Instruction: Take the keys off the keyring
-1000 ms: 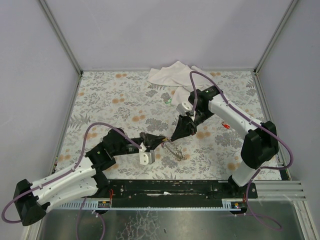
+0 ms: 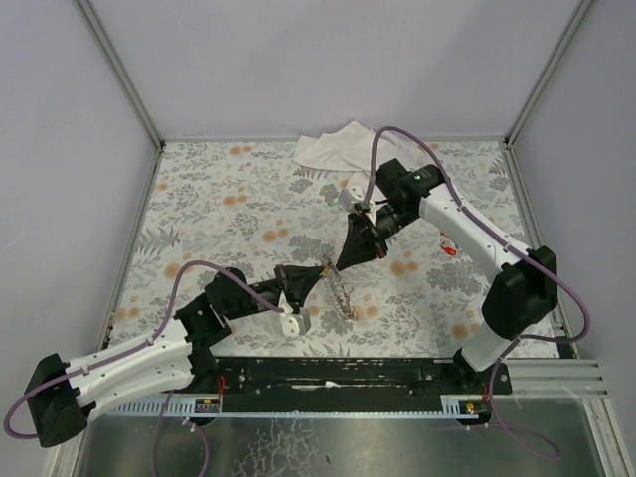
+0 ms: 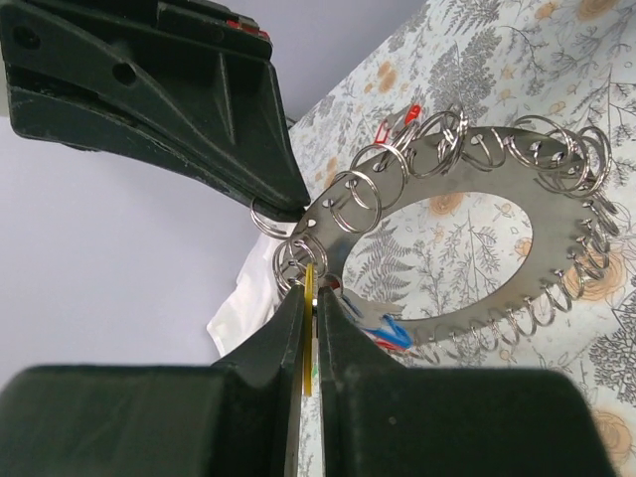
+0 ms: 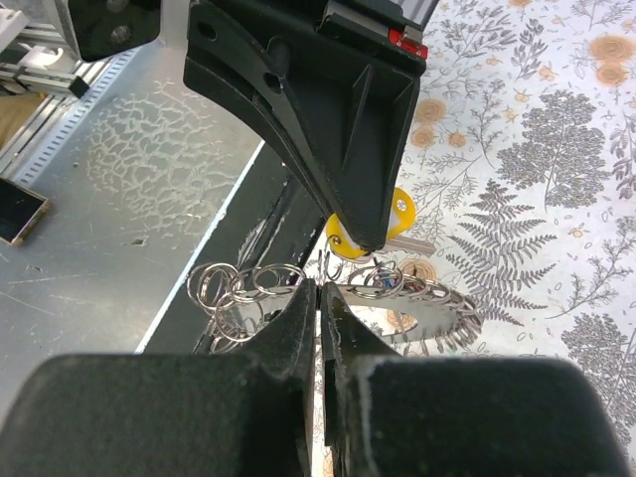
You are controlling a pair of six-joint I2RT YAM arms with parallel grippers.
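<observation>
The keyring (image 3: 556, 214) is a flat oval metal plate with many small wire rings along its edge. It hangs between my two grippers. My left gripper is shut on the yellow key, whose thin edge shows between its fingers; its yellow head (image 4: 401, 211) sticks out around the fingertips in the right wrist view. My right gripper is shut on the keyring, at a small ring by the plate's end. The fingertips of both grippers nearly meet in the top view. Whether the yellow key is still threaded on a ring is hidden.
A red key (image 2: 448, 249) lies on the patterned table to the right, and a small green item (image 2: 335, 202) lies farther back. White cloth (image 2: 350, 149) is at the back edge. Blue and red pieces (image 3: 393, 333) show behind the keyring. The table's left side is clear.
My right gripper has shifted slightly away from the front edge, its wrist moving back and left. The keyring swung from a rightward slant to hanging steeper. The left gripper has barely moved.
</observation>
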